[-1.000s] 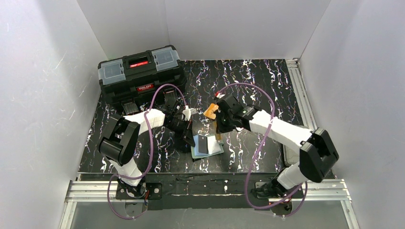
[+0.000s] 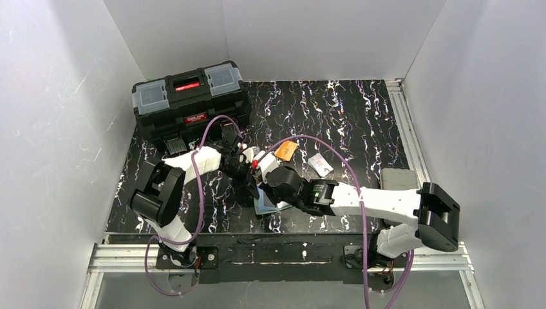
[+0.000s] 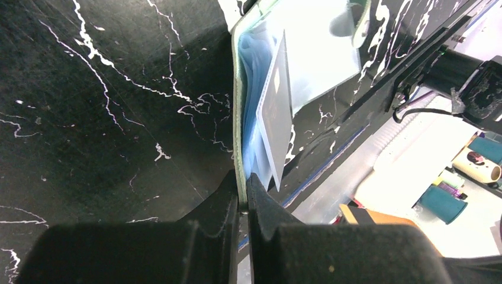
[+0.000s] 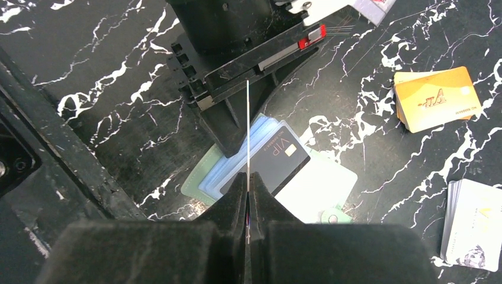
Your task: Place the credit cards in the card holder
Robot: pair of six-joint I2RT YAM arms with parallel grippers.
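The open card holder (image 2: 264, 208) lies near the front of the table, its blue sleeves (image 3: 256, 77) fanned upward in the left wrist view. My left gripper is shut on the holder's green cover edge. A dark VIP card (image 4: 278, 155) rests among the sleeves. My right gripper is shut on a thin card (image 4: 248, 127), seen edge-on, held above the holder and beside the left gripper's fingers. Whether its far edge touches a sleeve I cannot tell. A gold card stack (image 4: 438, 99) and a white card stack (image 4: 473, 225) lie farther off.
A black toolbox (image 2: 190, 103) stands at the back left. At the right edge is a grey box (image 2: 398, 179), partly behind the right arm. The back right of the table is clear, and both arms crowd the space over the holder.
My right gripper has moved left across the holder, carrying the gold-coloured card, and now covers much of the holder from above. The left arm has moved only slightly, and the holder shifted a little left.
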